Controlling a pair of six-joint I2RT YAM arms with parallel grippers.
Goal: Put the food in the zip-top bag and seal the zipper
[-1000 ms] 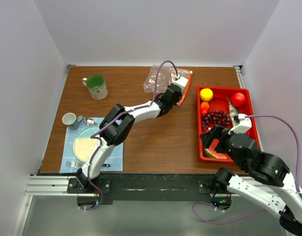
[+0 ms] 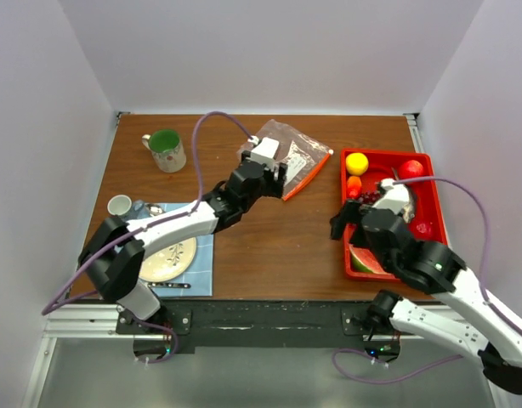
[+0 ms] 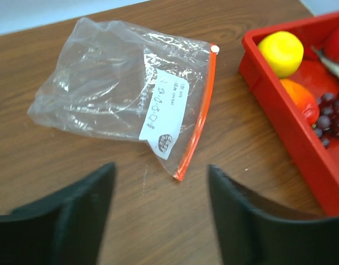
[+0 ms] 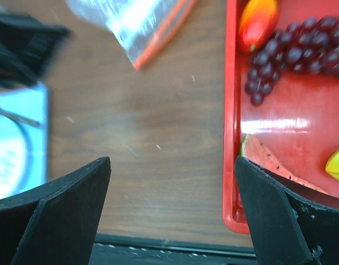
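Observation:
A clear zip top bag (image 2: 288, 149) with an orange zipper strip (image 3: 199, 125) and a white label (image 3: 167, 105) lies flat on the table, looking empty. Its zipper faces the red bin (image 2: 436, 183). My left gripper is open above the table, just short of the bag's near corner, with nothing between its fingers. Over the bin's left wall, my right gripper hangs open and empty. Inside the bin are a lemon (image 3: 282, 53), an orange-red fruit or pepper (image 3: 302, 100), grapes (image 4: 295, 55), a watermelon slice (image 4: 271, 163), and a red round fruit (image 2: 411, 169).
At the left, a blue mat (image 2: 201, 255) carries a plate (image 2: 169, 260) and cutlery, with a small cup (image 2: 119, 205) near it. A green-rimmed mug (image 2: 166, 150) stands at the back left. Bare table lies between mat and bin.
My left gripper has drawn back left, away from the bag. The bag has shifted a little leftward and its zipper edge has turned. My right gripper has moved left, to the bin's edge.

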